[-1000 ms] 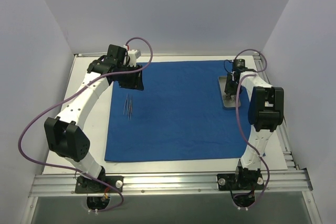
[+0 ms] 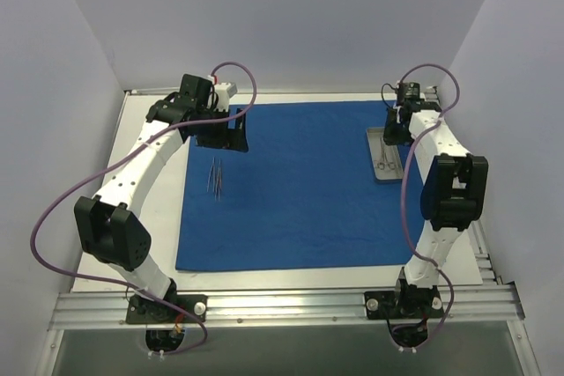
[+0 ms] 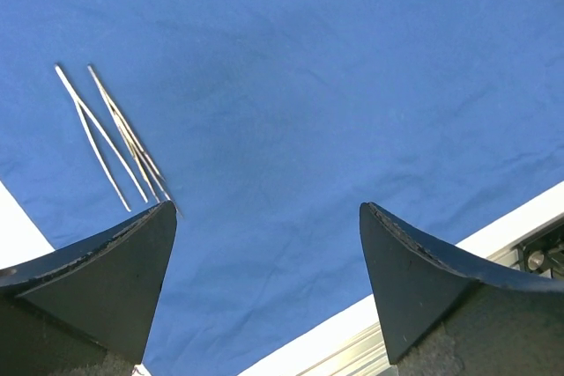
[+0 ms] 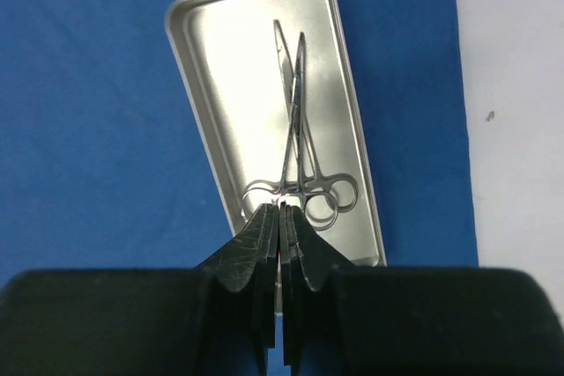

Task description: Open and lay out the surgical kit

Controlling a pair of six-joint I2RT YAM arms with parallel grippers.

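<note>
Two ring-handled instruments [image 4: 300, 129], crossed over one another, lie in the steel tray [image 4: 199, 99] in the right wrist view. Above the tray's handle end hangs my right gripper, its fingertips pressed together with nothing between them; part of the rings is hidden behind it. From above, the tray [image 2: 374, 147] sits at the right of the blue cloth, partly covered by the right gripper [image 2: 397, 134]. My left gripper is wide open and empty over the cloth. Several thin instruments [image 3: 123, 138] lie on the cloth at its left.
The blue cloth [image 2: 295, 191] is bare across its middle and front. White table [image 2: 141, 151] borders it on the left, and grey walls [image 2: 282, 24] enclose the table at the back and sides. A looped cable [image 2: 88, 180] runs along the left arm.
My right gripper has risen away from the tray. My left gripper has opened wider.
</note>
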